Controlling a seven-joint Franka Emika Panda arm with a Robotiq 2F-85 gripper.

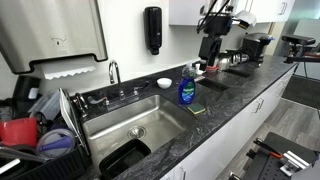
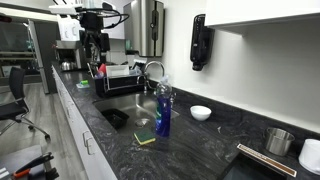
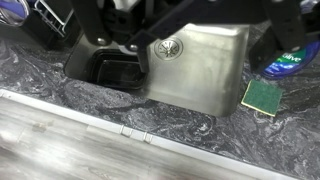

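Note:
My gripper (image 1: pixel 208 52) hangs in the air above the counter, open and empty. Exterior view 2 shows the gripper (image 2: pixel 97 60) high over the sink side of the counter, well clear of every object. A blue dish soap bottle (image 1: pixel 187 90) stands upright on the dark countertop to the right of the sink. Lying flat in front of the bottle is a green and yellow sponge (image 2: pixel 144 135). In the wrist view the sponge (image 3: pixel 262 97) is at the right, partly beside the soap bottle (image 3: pixel 290 66). A black tub (image 3: pixel 116 70) sits inside the steel sink (image 3: pixel 195 80).
A white bowl (image 2: pixel 201 113) rests near the wall behind the bottle. The dish rack (image 1: pixel 40 145) is crowded at the left of the sink. A tall faucet (image 1: pixel 114 72) rises behind the basin. A metal pot (image 2: pixel 278 141) stands farther along; counter between it and the bottle is clear.

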